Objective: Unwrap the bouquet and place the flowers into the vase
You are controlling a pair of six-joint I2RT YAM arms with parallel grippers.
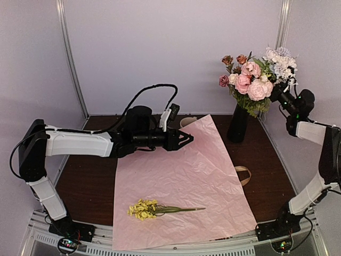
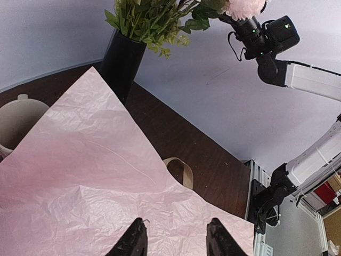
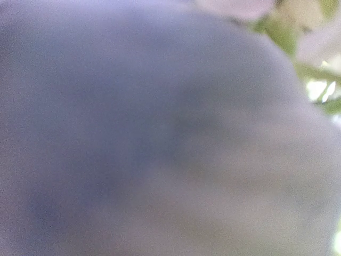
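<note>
A tall black vase [image 1: 237,125] stands at the back right with pink and rust-coloured flowers [image 1: 249,80] in it. My right gripper [image 1: 276,92], partly hidden by blooms, is shut on a bunch of white and pale-blue flowers [image 1: 282,60] at the bouquet's right side. Whether their stems are inside the vase cannot be seen. A blurred bluish petal mass [image 3: 138,122] fills most of the right wrist view. Yellow flowers [image 1: 143,209] lie on the pink paper with stems pointing right. Over the paper's back part hangs my left gripper, open and empty, its fingers [image 2: 134,241] apart.
Pink wrapping paper [image 1: 176,176] covers the middle of the dark table. Behind it sits a pale cup [image 2: 20,124], partly covered by the paper. A tan ribbon loop [image 1: 244,175] lies at the paper's right edge. Walls enclose the back and sides.
</note>
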